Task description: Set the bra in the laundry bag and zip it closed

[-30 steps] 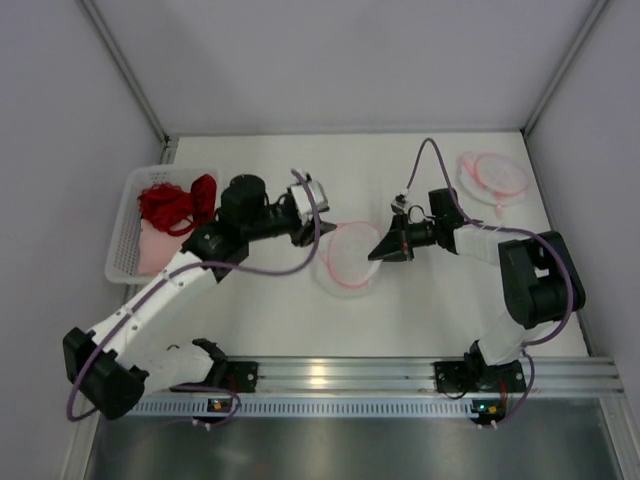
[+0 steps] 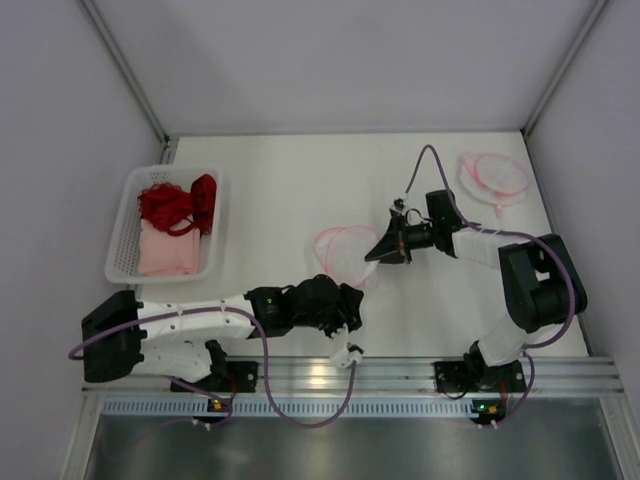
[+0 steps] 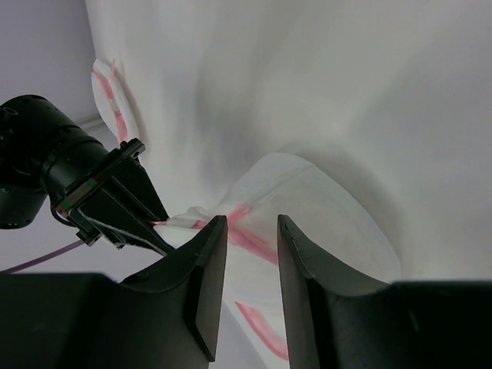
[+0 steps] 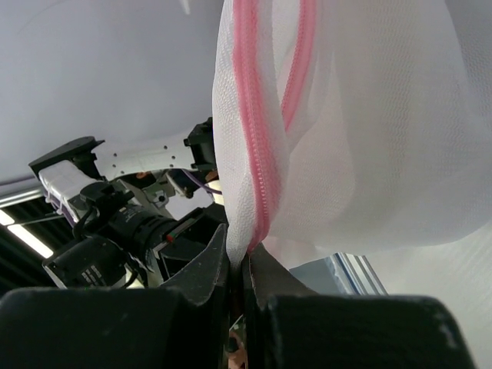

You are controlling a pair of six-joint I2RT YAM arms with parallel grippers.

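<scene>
A white mesh laundry bag with pink zips (image 2: 343,250) lies mid-table. My right gripper (image 2: 380,250) is shut on its edge; in the right wrist view the pink zip strip (image 4: 258,154) rises from between the fingers. My left gripper is part open above the bag (image 3: 323,223), nothing seen between its fingers; in the top view it is low at the front of the bag. Red garments, probably including the bra (image 2: 175,205), lie in the white basket (image 2: 125,250) at left.
A second pink-zipped mesh bag (image 2: 500,175) lies at the back right. The back middle of the table is bare, as is the strip right of the right arm's front.
My left arm has swung from behind-left of the bag down to its front. My right gripper has stayed on the bag, nearly still.
</scene>
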